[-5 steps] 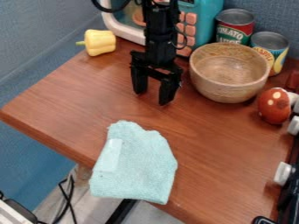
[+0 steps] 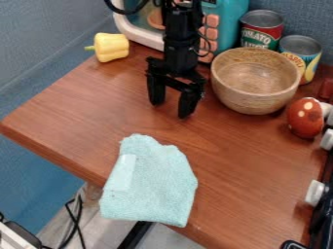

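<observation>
The black gripper [image 2: 172, 104] hangs over the back middle of the wooden table [image 2: 92, 126], left of a wooden bowl [image 2: 254, 88]. Its fingers are apart, and I see nothing between them. A pale mint cloth [image 2: 150, 185] lies crumpled at the front edge of the table.
A yellow pepper toy [image 2: 107, 47], a teal toy appliance [image 2: 228, 24] and two cans [image 2: 260, 29] line the back. A red spotted egg-shaped object [image 2: 305, 118] and black items with white knobs [image 2: 316, 195] are at the right. The left middle is clear.
</observation>
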